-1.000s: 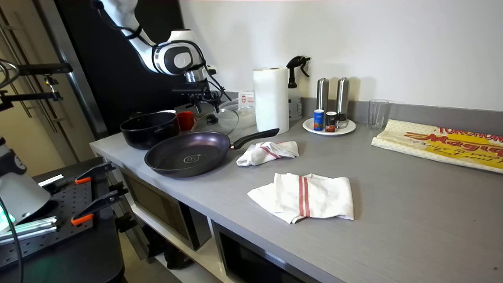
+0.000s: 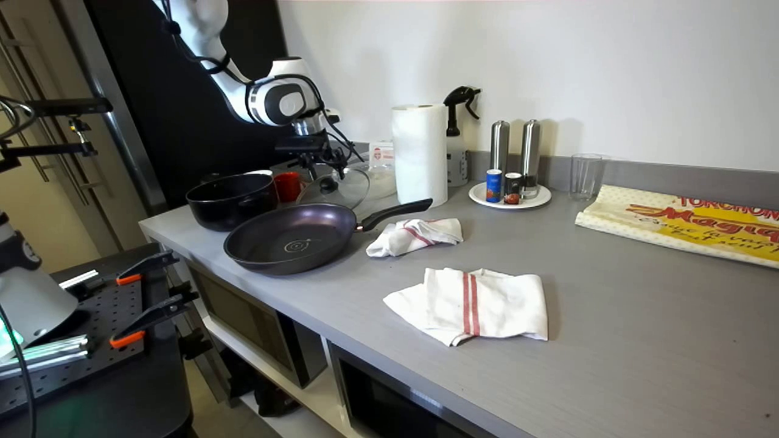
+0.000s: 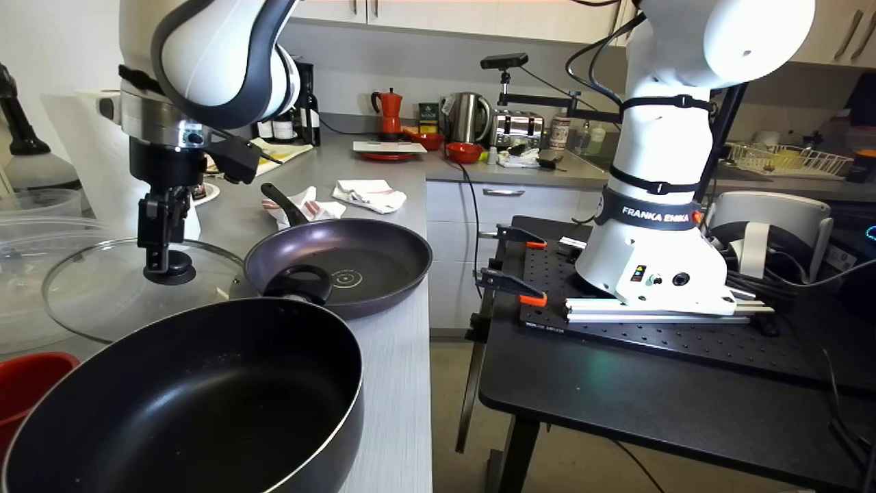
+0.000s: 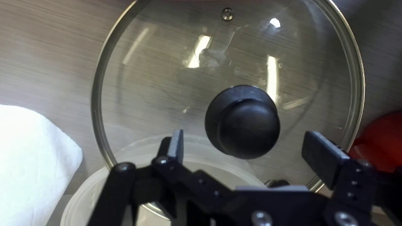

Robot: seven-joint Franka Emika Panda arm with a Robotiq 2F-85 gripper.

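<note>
A clear glass lid (image 4: 162, 79) with a metal rim and a round black knob (image 4: 248, 128) fills most of the wrist view. My gripper is open above it, one finger to each side of the knob in that view, both apart from it. From the second exterior view, the gripper (image 3: 163, 261) points down with its tips close to the knob (image 3: 171, 271); the exact height gap is hard to tell. The lid (image 2: 350, 188) leans partly over a clear plastic container (image 2: 380, 182) behind the frying pan (image 2: 277, 244).
A deep black pot (image 3: 205, 394) and a red cup (image 2: 288, 187) stand near the lid. On the other side is a paper towel roll (image 2: 420, 153). Two folded cloths, one of them a striped towel (image 2: 504, 303), lie farther along the counter, whose front right is clear.
The arm and its open gripper have come down and slightly to the right in the first exterior view, closer to the lid's knob. Everything on the counter looks unmoved.
</note>
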